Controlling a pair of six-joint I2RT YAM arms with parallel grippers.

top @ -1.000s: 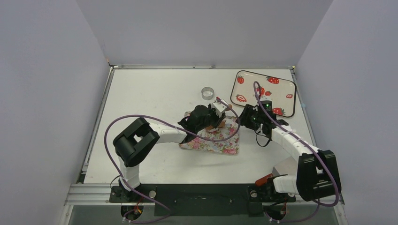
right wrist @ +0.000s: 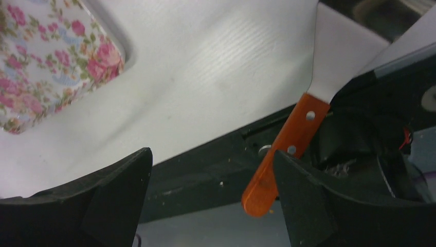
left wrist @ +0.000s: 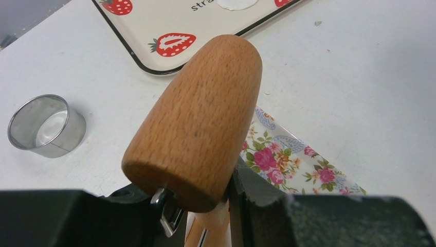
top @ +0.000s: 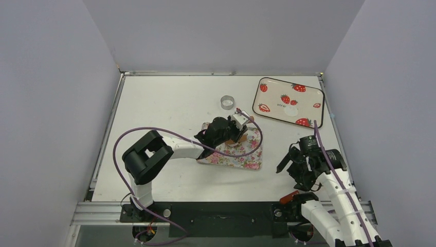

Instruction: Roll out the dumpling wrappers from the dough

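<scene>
My left gripper [top: 239, 128] is over the floral board [top: 229, 159], closed around a wooden rolling pin [left wrist: 193, 118], whose near handle fills much of the left wrist view. Any dough under it is hidden. My right gripper stands open at the front right, its fingers empty, above a scraper with an orange handle [right wrist: 283, 149] and steel blade [right wrist: 342, 51] at the table's front edge. A white wrapper [top: 290, 111] lies on the strawberry tray [top: 272, 87] at the back right.
A metal ring cutter [top: 227, 102] stands behind the board. The left and front-middle table is clear. The table's front edge borders a dark rail [top: 221, 218].
My right arm has pulled back from beside the board and tray toward the front right, over the scraper. My left arm has barely moved.
</scene>
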